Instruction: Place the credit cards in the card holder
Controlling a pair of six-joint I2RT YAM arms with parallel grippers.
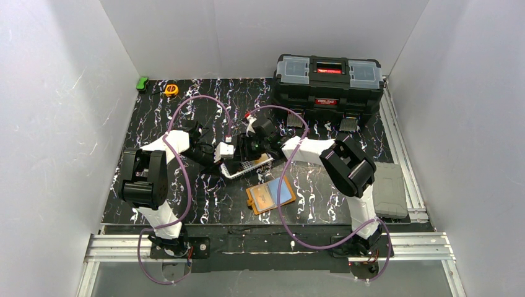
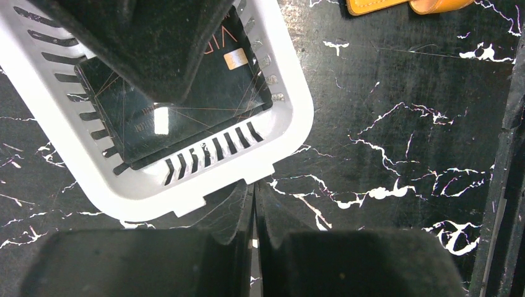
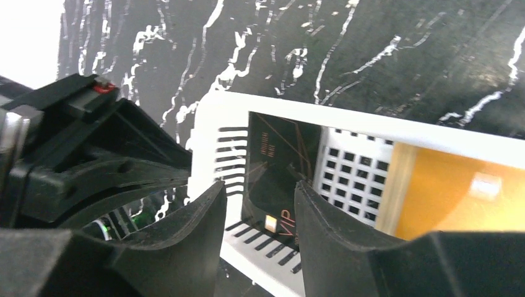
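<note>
A white slotted basket [image 1: 238, 174] [image 2: 291, 111] [image 3: 371, 124] lies mid-table, holding a black card [image 2: 204, 99] [image 3: 275, 161] and an orange card [image 3: 464, 204]. My left gripper is shut at the basket's end, nothing visible between its fingers. My right gripper stands open above the basket, its fingers either side of the black card's lower part. Below the basket in the top view lies the orange card holder [image 1: 270, 195], open, with a tan card and a blue one showing.
A black toolbox [image 1: 327, 86] stands at the back right, a grey case [image 1: 389, 189] at the right edge. A tape measure [image 1: 171, 90] and green object [image 1: 142, 84] lie back left. The front right table is fairly clear.
</note>
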